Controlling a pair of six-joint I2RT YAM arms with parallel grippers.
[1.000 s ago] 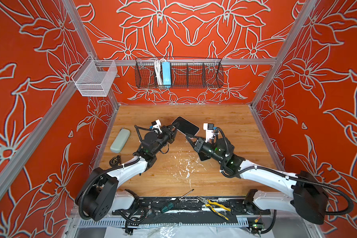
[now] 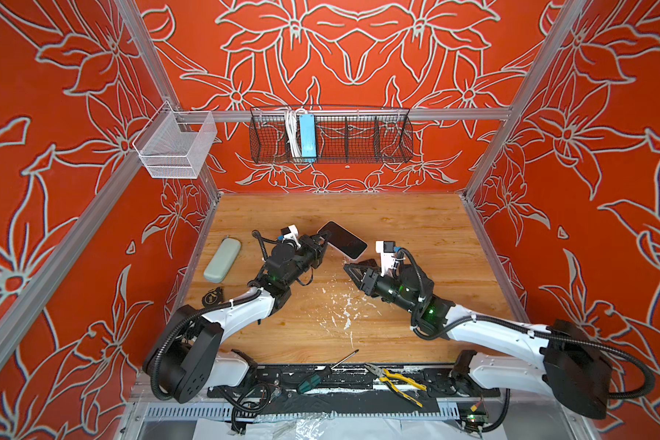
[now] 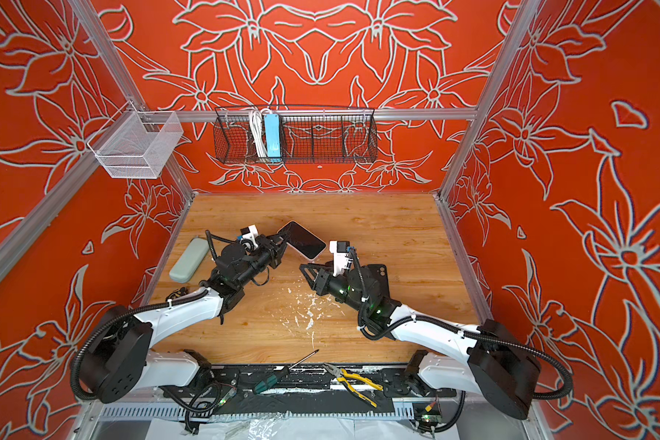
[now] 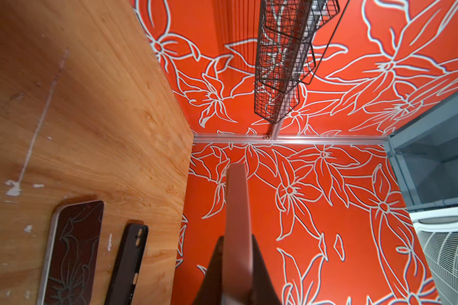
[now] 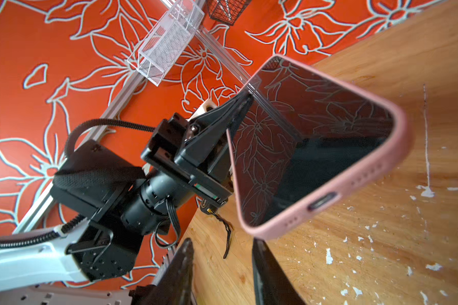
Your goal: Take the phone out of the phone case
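The phone sits in a pink case, held aloft at its left edge in the tips of my left gripper, shut on it; in the left wrist view the pink edge stands between the fingers. My right gripper stands part open below the case's bottom end, apart from it, with nothing between its fingers.
A black case lies on the wooden table. A pale green case lies at the left. Wire baskets hang on the back rail. Screwdriver and pliers lie at the front edge.
My right gripper has moved slightly down and toward the front, away from the phone. My left gripper and the phone have lowered slightly.
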